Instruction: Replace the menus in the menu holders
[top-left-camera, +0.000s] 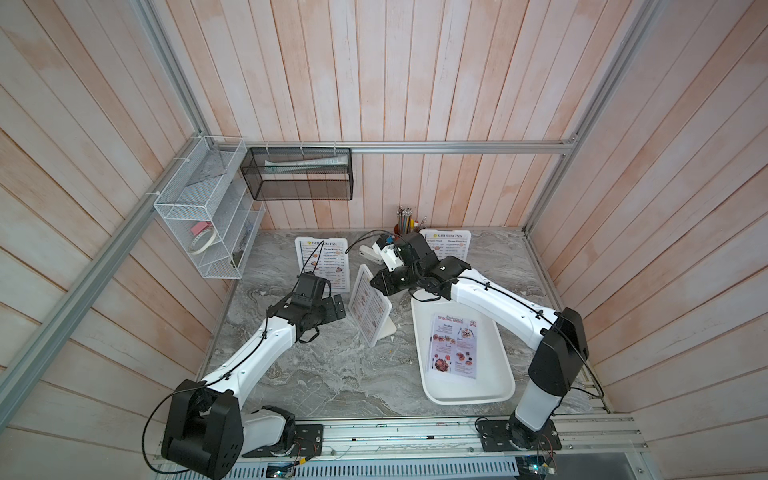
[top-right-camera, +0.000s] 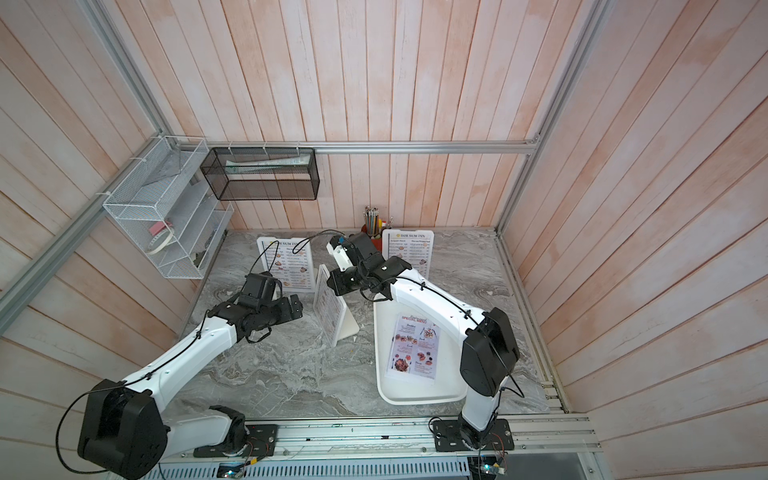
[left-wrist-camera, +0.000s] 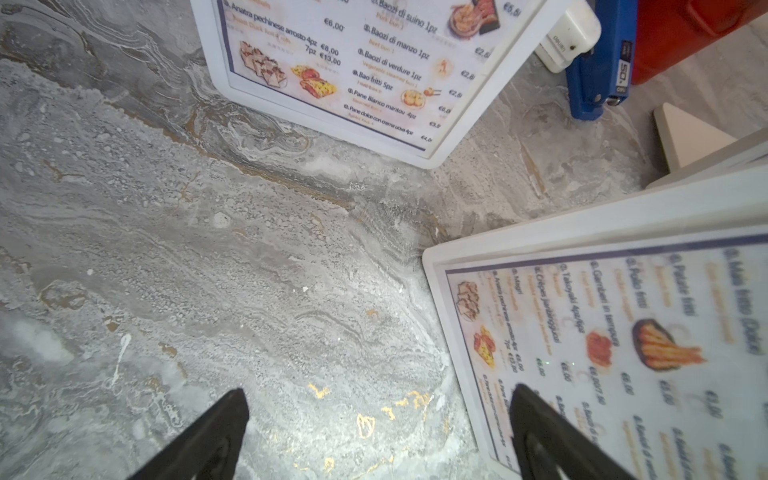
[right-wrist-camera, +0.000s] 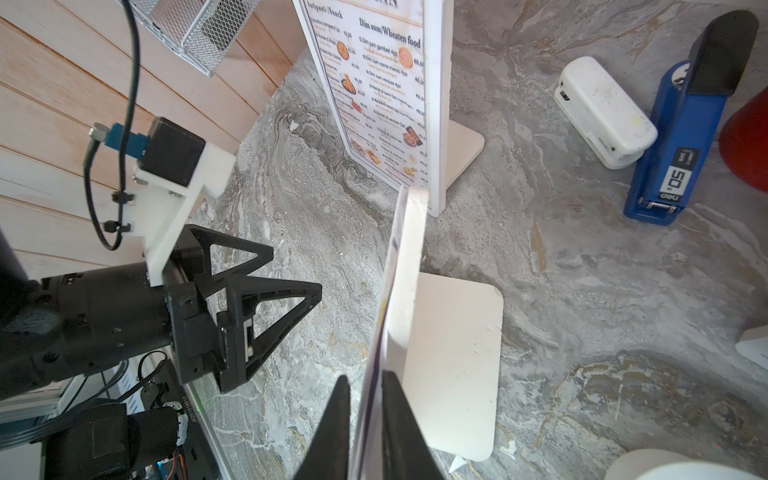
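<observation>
In the middle of the table a white menu holder (top-left-camera: 369, 307) stands with its menu (left-wrist-camera: 616, 336) facing left. My right gripper is at its upper edge, slightly open, with a finger on either side of the menu sheet and holder edge; a small gap shows beside the sheet. To the left, my left gripper (top-left-camera: 340, 307) stands open and empty, apart from the holder. Two more holders with menus stand behind, one at back left (top-left-camera: 323, 264) and one at back right (top-left-camera: 448, 243). A different menu sheet (top-left-camera: 453, 345) lies flat in the white tray (top-left-camera: 468, 397).
A white object (right-wrist-camera: 605, 112), a blue stapler (right-wrist-camera: 676, 152) and a red pen cup (right-wrist-camera: 748, 144) sit at the back. Wire shelves (top-left-camera: 209, 209) and a black mesh basket (top-left-camera: 297, 187) hang at the back left. The table's front left is clear.
</observation>
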